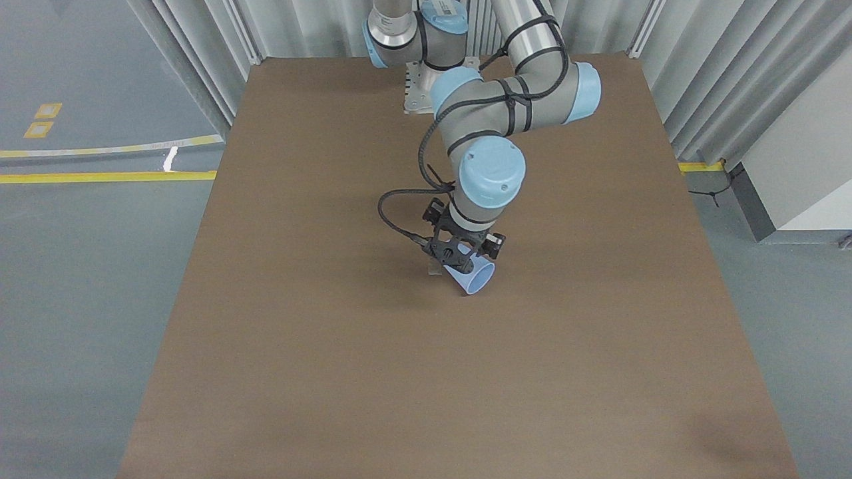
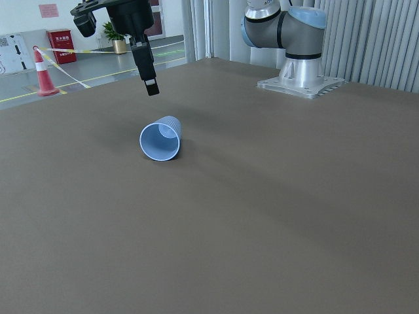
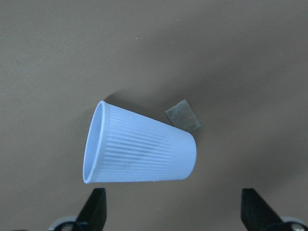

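Note:
A light-blue ribbed cup [image 3: 139, 147] lies on its side on the table, its mouth facing left in the wrist view; the left view shows the cup [image 2: 160, 140] below my gripper. Beside its base is a small clear square patch [image 3: 183, 115]. My gripper is open above the table, fingertips apart with nothing between them, the cup just beyond them in the wrist view. In the front view the gripper housing partly hides the cup [image 1: 471, 271].
The brown table [image 1: 319, 359] is otherwise bare. My own arm [image 2: 301, 46] stands on a plate at the back. A curtain lines the rear edge.

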